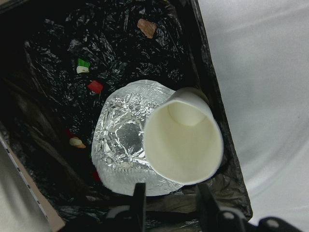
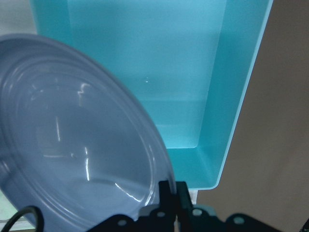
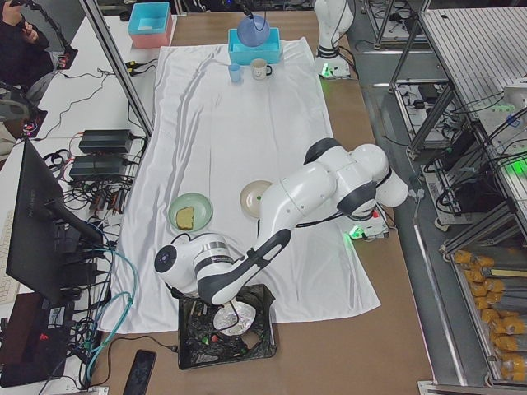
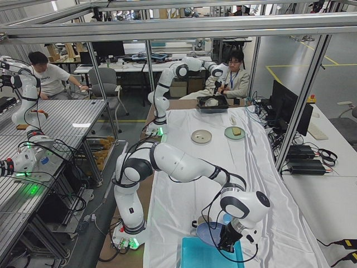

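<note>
My left gripper stands open over a black bag-lined bin [image 3: 189,346]. A white cup [image 1: 183,140], just let go, is dropping over crumpled foil [image 1: 120,125] that lies inside it among small scraps, with nothing between the fingers. My right gripper is shut on the rim of a translucent blue plate [image 2: 77,130], held tilted over the turquoise container [image 2: 222,96] at the far end of the cloth.
A green plate [image 3: 183,216] with a bread-like piece and a beige plate [image 3: 251,197] lie mid-cloth. A mug [image 3: 258,67] and blue cup [image 3: 235,72] stand near the container. Much of the white cloth is clear.
</note>
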